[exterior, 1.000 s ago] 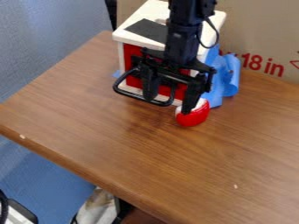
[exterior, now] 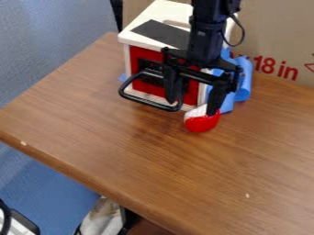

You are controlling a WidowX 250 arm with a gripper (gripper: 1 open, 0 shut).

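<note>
My black gripper (exterior: 194, 96) hangs in front of a small red and white box (exterior: 143, 38) with a black handle loop (exterior: 151, 102) at its front. The two fingers stand apart, one near the handle and the other above a red and white ball (exterior: 201, 123) on the table. Whether anything is between the fingers is unclear; the handle partly lies behind them.
A blue object (exterior: 241, 81) lies right of the box. A cardboard box (exterior: 282, 41) stands behind. The wooden table (exterior: 123, 165) is clear in front and left, ending at an edge with fabric below.
The arm and gripper have shifted slightly to the right. The box and ball look nearly the same.
</note>
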